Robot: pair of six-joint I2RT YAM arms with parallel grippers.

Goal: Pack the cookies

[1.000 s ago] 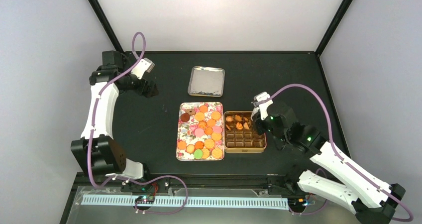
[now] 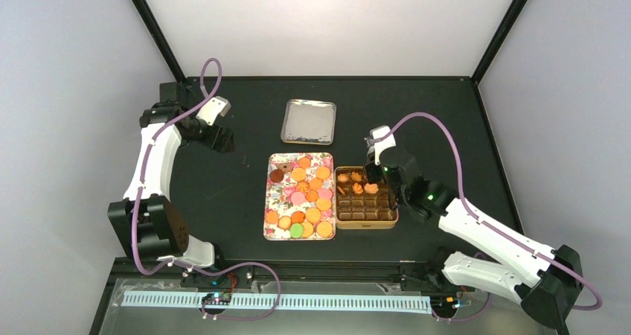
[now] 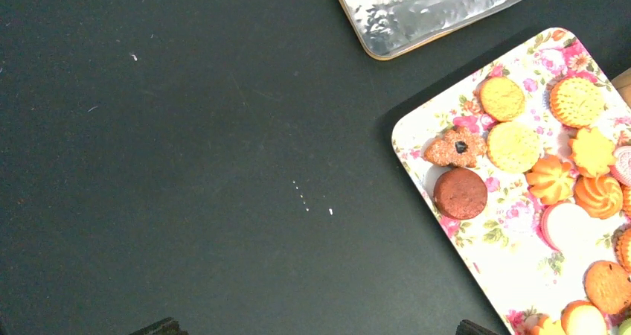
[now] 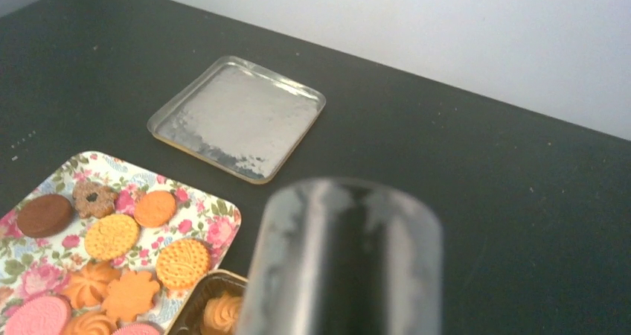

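Note:
In the top view, the floral tray (image 2: 280,201) carries cookies of several colours. Beside it on the right stands the golden packing box (image 2: 366,225), with several small orange-brown cookies (image 2: 357,188) in its upper compartments. My right gripper (image 2: 373,171) is at the box's upper right part and covers that corner. It is shut; what lies between its fingers does not show. A blurred, shiny grey rounded form fills the lower middle of the right wrist view, and I cannot tell what it is. Off to the left, my left gripper is open and empty, its fingertips far apart.
A shallow silver tray or lid (image 2: 309,121) lies behind the floral tray, empty. The dark table (image 2: 223,208) is bare between the left arm and the floral tray, and also at the back right.
My right gripper has moved left over the box's upper right part, and its arm has shifted left too. The left arm has moved slightly. Trays and box stay put.

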